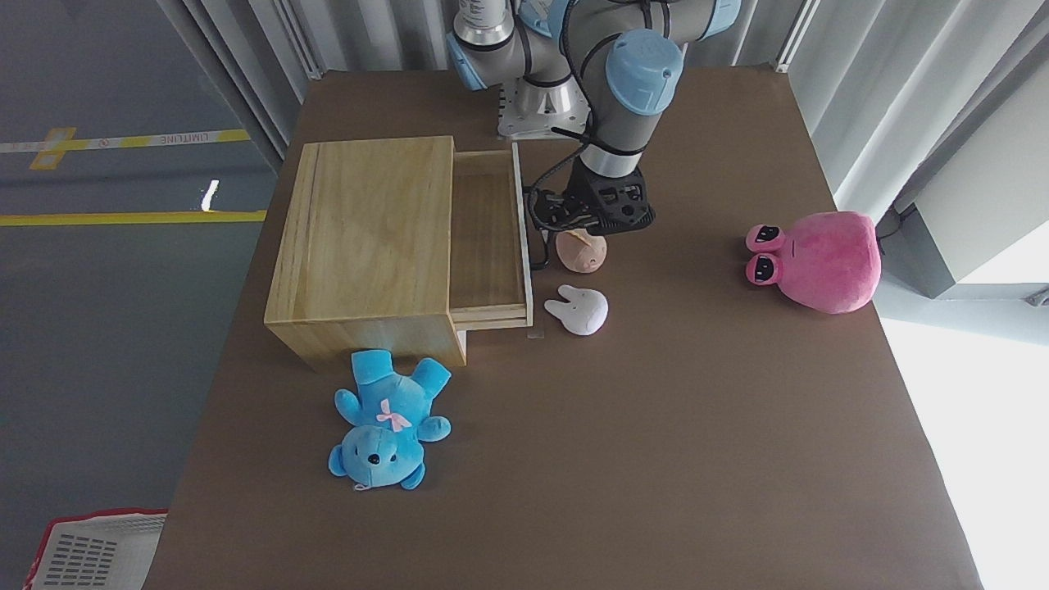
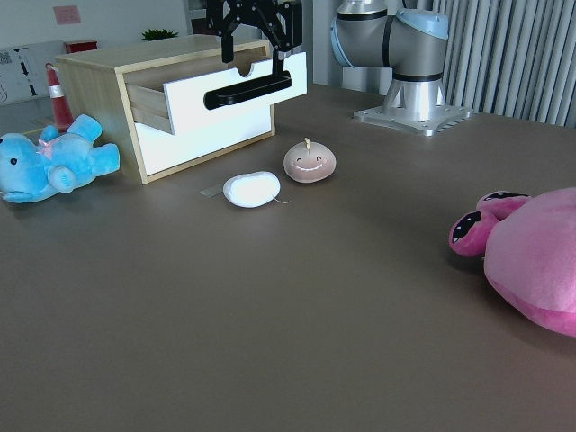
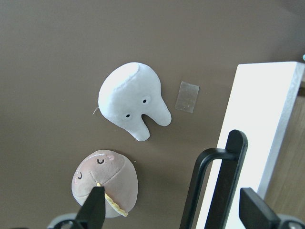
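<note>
The wooden cabinet (image 1: 359,236) has its top drawer (image 1: 487,231) pulled out, with a black bar handle (image 2: 247,88) on its white front. My gripper stands open at the handle; in the wrist view its two fingers are apart, with the handle between or below them, contact unclear. Beside the drawer lie a pink round plush (image 1: 582,252) and a white plush (image 1: 577,310), both on the table (image 1: 688,423).
A blue bear (image 1: 391,428) lies in front of the cabinet, close to it. A large pink plush (image 1: 826,260) lies at the right edge. The middle and front right of the table are clear.
</note>
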